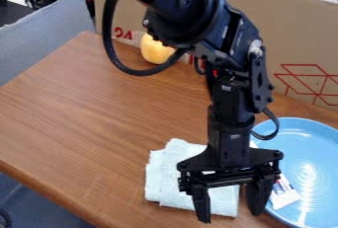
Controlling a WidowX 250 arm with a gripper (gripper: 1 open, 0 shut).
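Note:
My black gripper (230, 200) is low at the table's near right, over a folded pale cloth (171, 181), its two fingers apart, one over the cloth and the other by the edge of a blue plate (306, 161). A white toothpaste tube with printing (283, 192) lies on the plate's left side, partly behind the gripper. I cannot see anything held between the fingers.
The wooden table (93, 114) is clear at left. A yellow object (156, 50) sits at the back, partly hidden by the arm. A cardboard box wall (295, 49) runs along the back. The table's left edge borders a grey area.

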